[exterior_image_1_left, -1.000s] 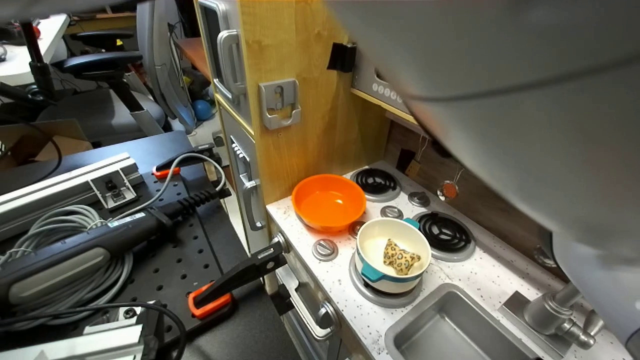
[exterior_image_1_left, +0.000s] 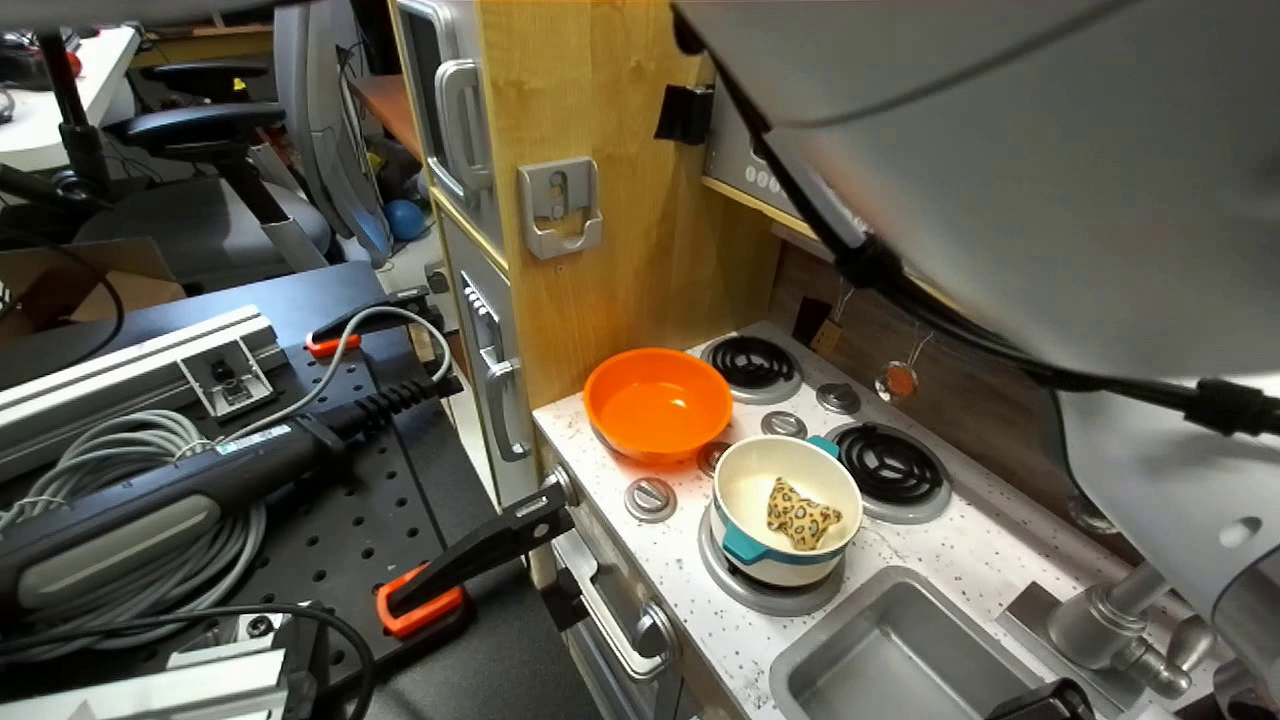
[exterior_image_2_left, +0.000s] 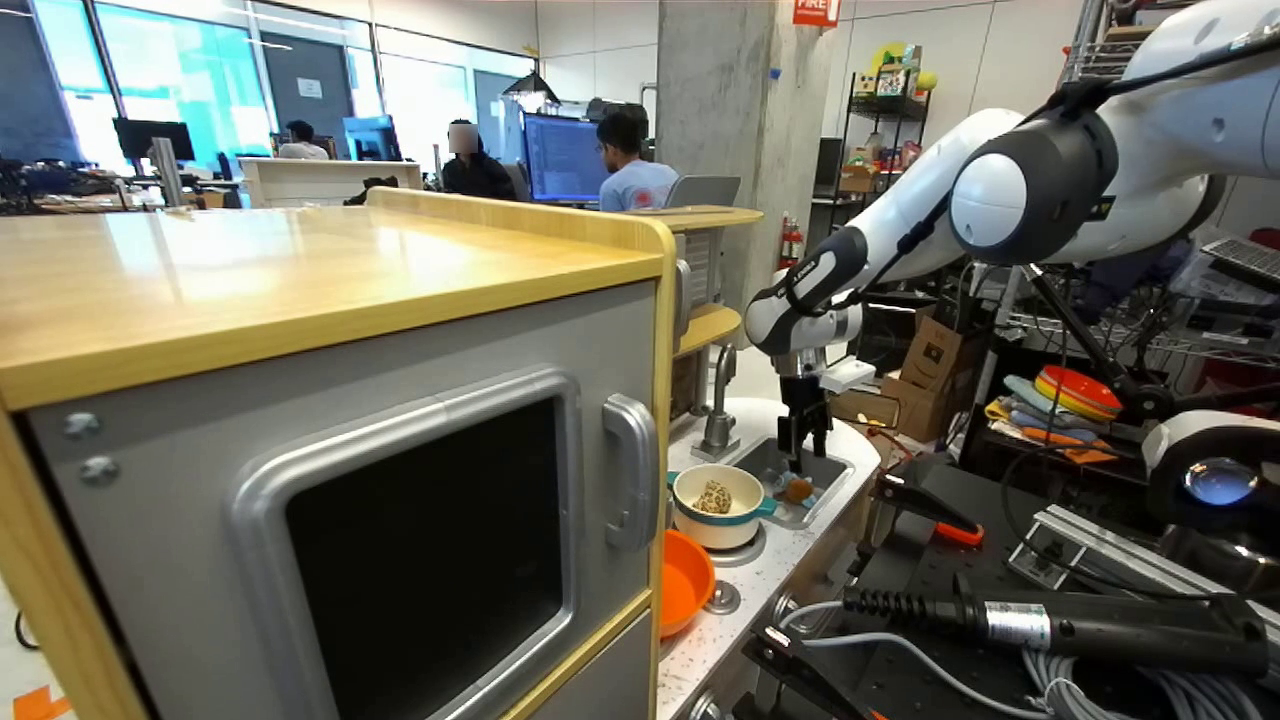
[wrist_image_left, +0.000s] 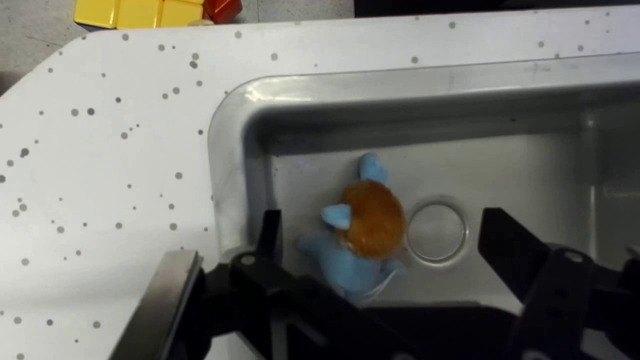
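In the wrist view a plush toy (wrist_image_left: 373, 221) with an orange-brown head and a pale blue body lies on the floor of the grey sink (wrist_image_left: 504, 174). My gripper is open above it, one finger on each side of the toy and neither seen touching it. Exterior view 2 has the gripper (exterior_image_2_left: 804, 456) pointing down over the sink, with the toy (exterior_image_2_left: 795, 490) beneath. A leopard-print toy (exterior_image_1_left: 800, 515) rests inside the cream pot with teal handles (exterior_image_1_left: 732, 480). Exterior view 1 hides the plush toy.
The pot sits on a front burner, with an orange bowl (exterior_image_1_left: 657, 406) beyond it on the counter. A faucet (exterior_image_1_left: 1098, 624) rises behind the sink. Sink walls surround the plush toy, while the speckled counter (wrist_image_left: 108, 180) beside it is bare.
The arm has shifted in exterior view 1, and a dark part of it now shows over the sink's near end. The pot, leopard-print toy and bowl have stayed put.
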